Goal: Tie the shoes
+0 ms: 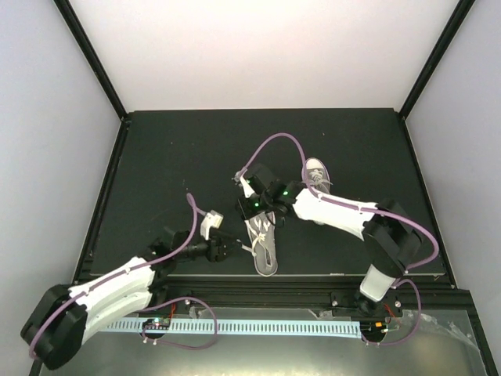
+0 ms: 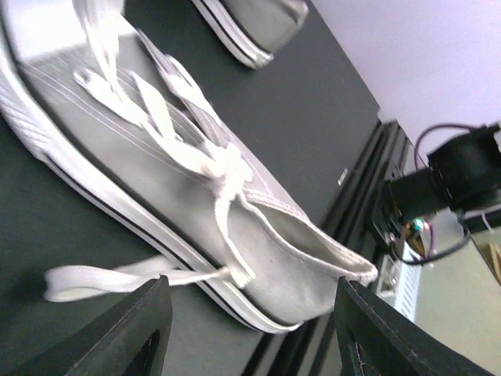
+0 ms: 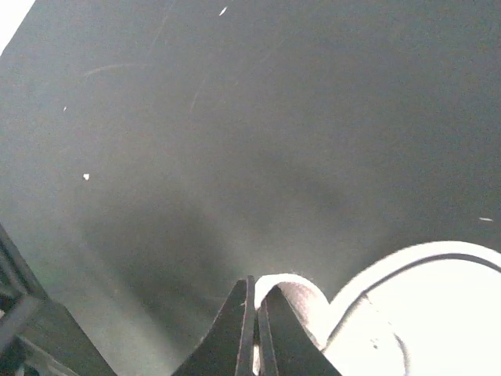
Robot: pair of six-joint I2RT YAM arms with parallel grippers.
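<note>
A grey shoe with white laces lies at the front centre; a second shoe lies behind it to the right. My left gripper stands open beside the near shoe, facing a loose lace end that lies out over the mat. The lace knot sits on the shoe. My right gripper is shut on a white lace, held above the near shoe's toe, which shows at the lower right of the right wrist view. In the top view my right arm hides that toe.
The dark mat is clear at the left and back. Metal rails and cables run along the front edge, with walls on the sides and back.
</note>
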